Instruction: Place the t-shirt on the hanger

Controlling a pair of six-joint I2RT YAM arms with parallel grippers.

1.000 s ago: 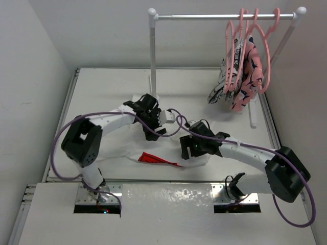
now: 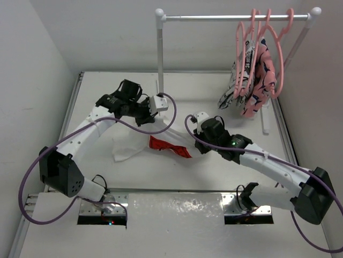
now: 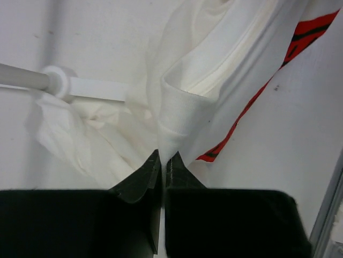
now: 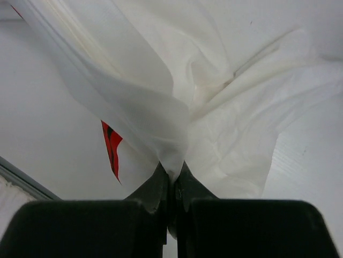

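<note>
A white t-shirt with a red and black patch [image 2: 170, 147] is stretched between my two grippers above the table. My left gripper [image 2: 142, 121] is shut on one part of the white cloth [image 3: 185, 113], which rises out from between its black fingers. My right gripper [image 2: 201, 145] is shut on another part of the white cloth [image 4: 155, 123], gathered to a narrow fold at its fingertips. Looser white fabric [image 4: 241, 118] hangs around it. Pink hangers [image 2: 278, 48] hang at the right end of the rack's rail.
A white rack with a metal rail [image 2: 209, 18] stands over the back of the table. A patterned pink garment [image 2: 262, 80] and a black-and-white one [image 2: 236, 86] hang from it. The left rack post [image 2: 159, 54] rises close to my left gripper.
Both grippers have gone from open to shut on the shirt. The left arm has moved left and back, and the cloth has drawn up from the table between the grippers.
</note>
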